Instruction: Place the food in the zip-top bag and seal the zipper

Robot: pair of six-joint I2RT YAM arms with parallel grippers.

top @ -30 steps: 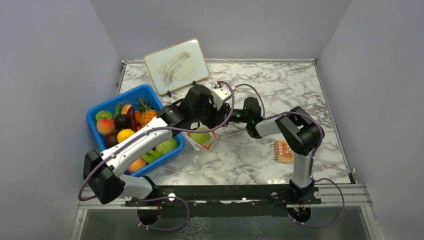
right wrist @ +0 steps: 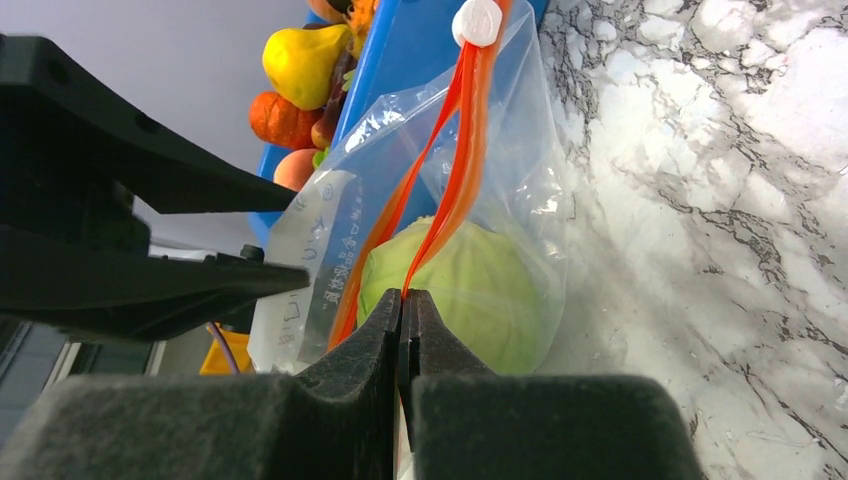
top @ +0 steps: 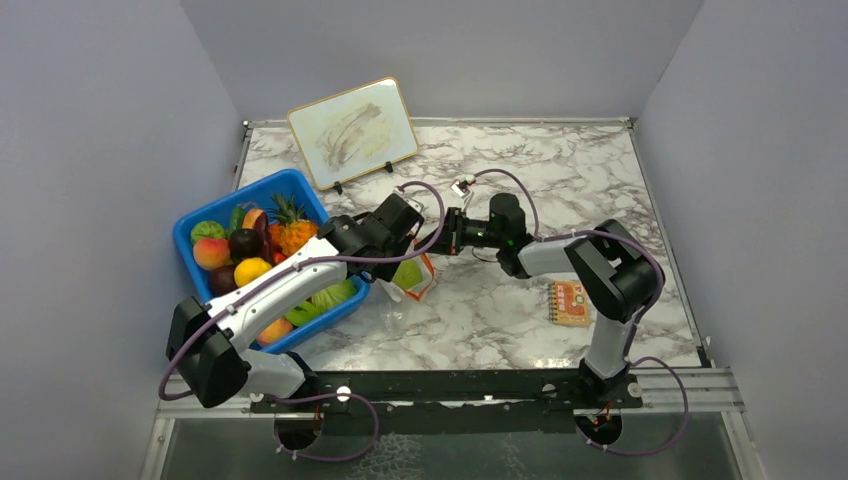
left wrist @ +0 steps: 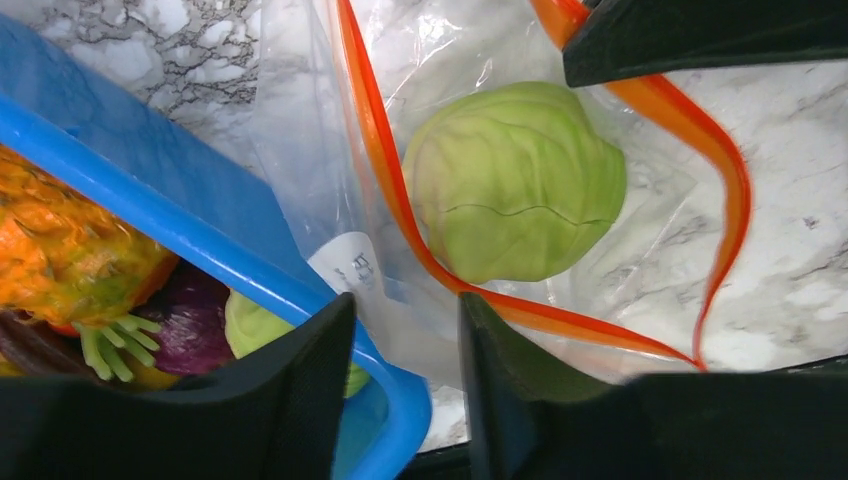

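A clear zip top bag [left wrist: 405, 300] with orange zipper strips stands on the marble table, its mouth spread apart. Inside it lies a pale green cabbage [left wrist: 515, 185], also visible in the top view [top: 407, 275]. My right gripper is shut on the bag's orange edge, the thin strip running into its fingertips. On the bag's other side, my left gripper is part open and points down. Bag film with a white label shows beyond its tips; whether they touch it I cannot tell. The white slider [right wrist: 477, 22] sits at one end of the zipper.
Close against the bag's left side stands a blue bin [top: 292, 182] full of toy fruit and vegetables. A whiteboard [top: 353, 132] stands at the back, and an orange notebook [top: 570, 303] lies at the right. The table's front middle is bare.
My left gripper has moved left, away from the right one, and now hangs over the bag's left side. The right arm has shifted only slightly, its gripper still at the bag's mouth.
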